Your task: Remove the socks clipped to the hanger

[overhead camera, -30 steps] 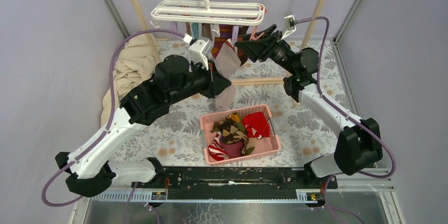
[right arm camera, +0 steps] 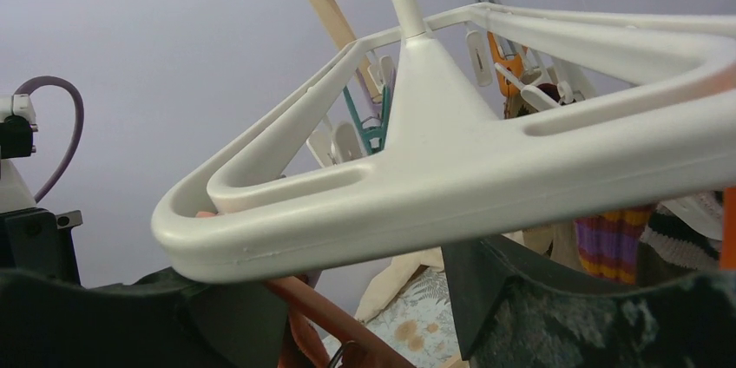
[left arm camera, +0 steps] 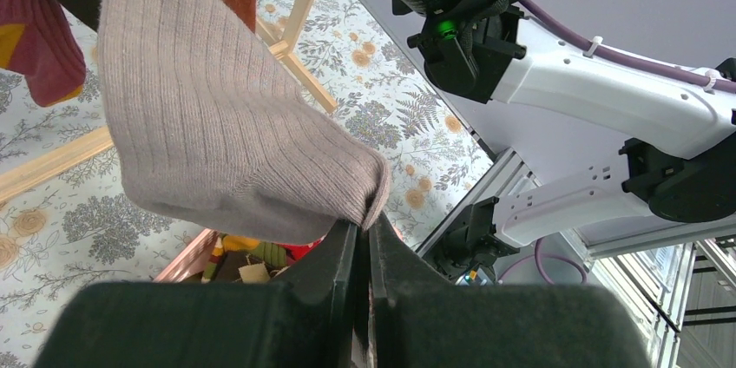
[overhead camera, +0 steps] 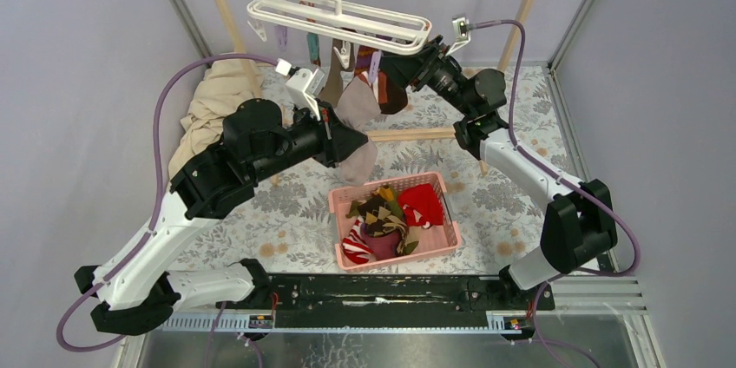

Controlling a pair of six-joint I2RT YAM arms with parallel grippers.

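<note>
A white clip hanger (overhead camera: 338,16) hangs from the rack with socks (overhead camera: 391,82) clipped under it; it fills much of the right wrist view (right arm camera: 451,177). Below it my left gripper (overhead camera: 334,142) is shut on a pale pinkish-grey ribbed sock (left arm camera: 226,116), which stretches upward from the fingers. My right gripper (overhead camera: 404,64) is up against the hanger's right end, at the clips; in its own view the fingers are part open around an orange-pink clip, partly hidden by the hanger.
A pink basket (overhead camera: 334,229) holding several socks sits on the patterned floor below. A beige cloth (overhead camera: 204,116) lies at the left. Walls (overhead camera: 642,125) bound both sides; wooden rack bars (overhead camera: 408,134) cross behind.
Both arms have shifted left, the right gripper moving slightly up into the hanger's end. The hanger has tilted, and the held sock has moved left with the left gripper.
</note>
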